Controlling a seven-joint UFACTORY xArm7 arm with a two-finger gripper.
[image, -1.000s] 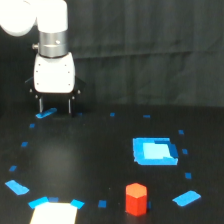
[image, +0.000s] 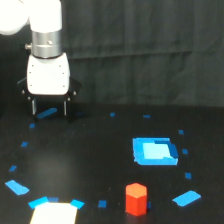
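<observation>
At the upper left, my white gripper (image: 49, 108) points downward over the far side of the dark table. Its two dark fingers (image: 33, 107) stand apart, with no object visible between them. A red block (image: 136, 200) sits near the front edge, right of the middle, well away from the gripper. Farther back on the right lies a white square (image: 156, 151) framed by a blue border (image: 151, 141); nothing rests on it.
Blue tape pieces (image: 16, 187) and small blue marks (image: 102, 204) are scattered over the table. A pale object (image: 53, 214) is cut off by the bottom edge at left. The table's middle is clear; a dark curtain (image: 140, 55) hangs behind.
My gripper has shifted a little to the left and slightly lower in the view. The red block and the white square have stayed in place.
</observation>
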